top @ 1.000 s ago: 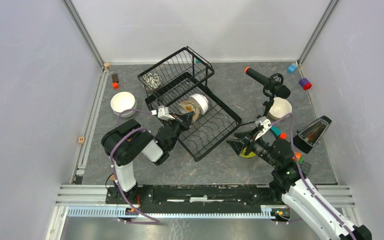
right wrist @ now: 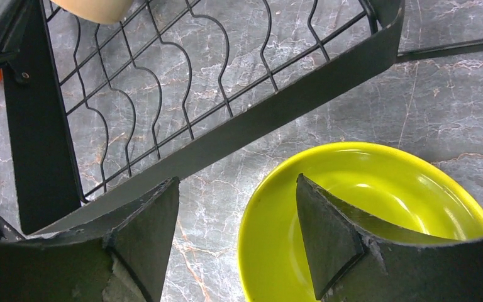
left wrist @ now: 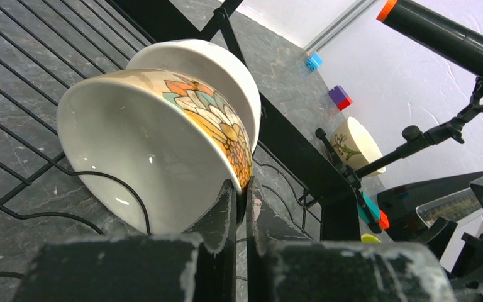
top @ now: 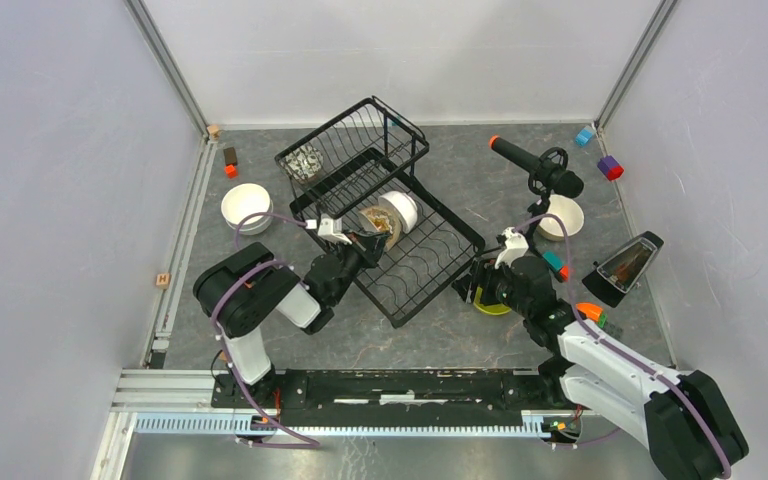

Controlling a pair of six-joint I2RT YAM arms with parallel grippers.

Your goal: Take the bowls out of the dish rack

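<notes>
Two bowls stand tilted on edge in the black dish rack (top: 400, 311): a flower-patterned bowl (left wrist: 138, 145) and, behind it, a white bowl (left wrist: 229, 72). The left wrist view has my left gripper shut on the rim of the flowered bowl, which still rests among the wires. Past the rack's front right corner, a yellow bowl (right wrist: 365, 165) sits upright on the counter. Over its left edge my right gripper stands open, one finger (right wrist: 330, 233) above the bowl's inside and the other outside it, with nothing held between.
White bowls (top: 247, 205) rest left of the rack. On the right are a cream bowl (top: 561, 217), a black stand-mounted cylinder (top: 525, 155) and a toaster-like box (top: 624, 270). Grey counter in front of the rack is mostly clear.
The right arm has shifted, its forearm swinging up and left while its gripper stays by the yellow bowl. The left arm moved slightly; both racked bowls look much the same.
</notes>
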